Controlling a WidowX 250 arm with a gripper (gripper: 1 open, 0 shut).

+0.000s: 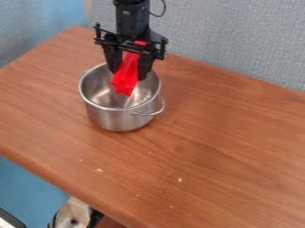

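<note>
A steel pot [117,114] with wire handles stands on the wooden table near its upper left. My black gripper [127,61] hangs over the back of the pot, pointing down. A red object [127,78], long and soft-looking, is between its fingers and reaches down into the pot's mouth. Whether the fingers are closed tight on it is hard to make out.
The table [220,151] is bare to the right and in front of the pot. Grey padded walls [238,40] border the back and left. Some unclear gear lies below the table's lower-left edge.
</note>
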